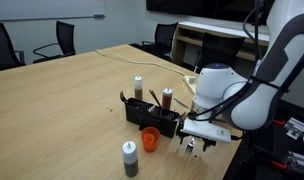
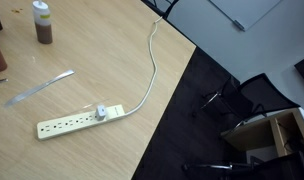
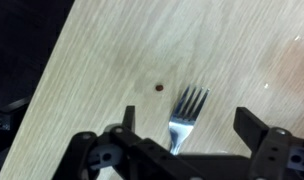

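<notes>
Seen from the wrist, a metal fork (image 3: 185, 118) lies on the wooden table with its tines showing; its handle runs down out of sight behind the gripper body. My gripper is open above it, one finger on either side and nothing held between them. In exterior view 1 the gripper (image 1: 211, 137) hangs low over the table near its right edge, with part of the fork (image 1: 190, 146) visible beneath it.
A black caddy (image 1: 152, 115) stands left of the arm, with an orange cup (image 1: 150, 139) and a white-capped bottle (image 1: 130, 158) nearby. A white power strip (image 2: 77, 123) lies on the table. The table's left side is clear.
</notes>
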